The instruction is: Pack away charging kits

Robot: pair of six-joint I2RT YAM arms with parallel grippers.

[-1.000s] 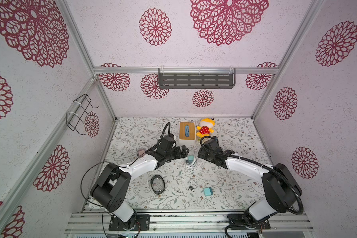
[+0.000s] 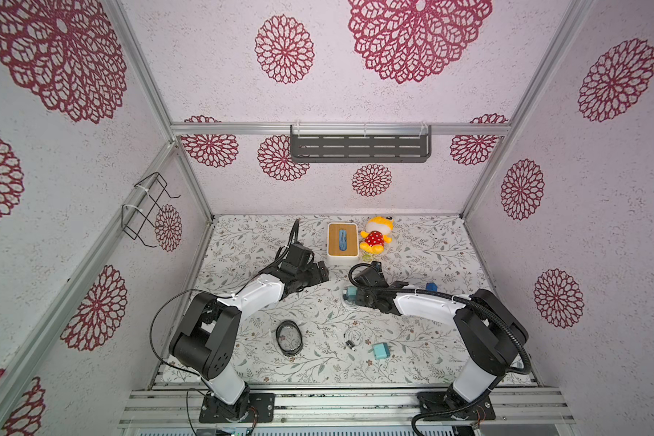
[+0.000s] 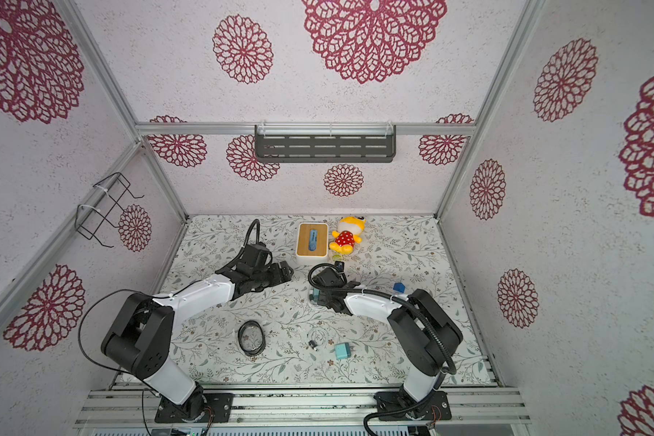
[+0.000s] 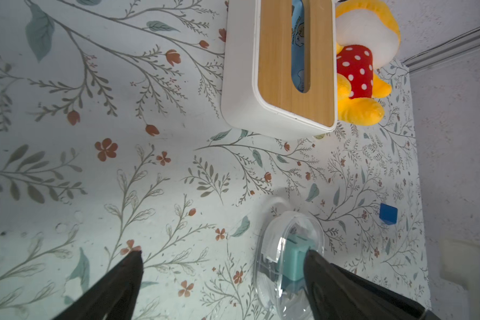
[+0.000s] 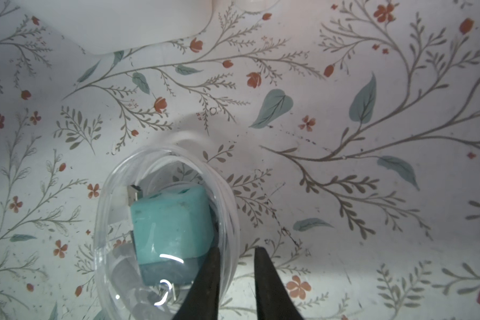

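A clear round container [image 5: 226,208] stands on the table with a teal charger block [image 5: 170,226] inside, among other small parts. My right gripper is at the container's side with its fingers a short way apart; the clear wall appears to lie between them. In the top views the right hand covers much of the container. My left gripper is wide open and empty, up and to the left of the container. A second teal block [image 2: 380,351], a small white cable [image 2: 350,344] and a black cable coil [image 2: 289,338] lie toward the front.
Behind the grippers stands a white box with a wooden lid [image 2: 332,250], a yellow plush toy [image 2: 375,236] beside it. A small blue cube [image 4: 388,214] lies to the right. Table room is free at the front left and far right.
My right gripper has moved left and down onto the container, covering it in the top left view. My left gripper has drawn away from the container toward the left.
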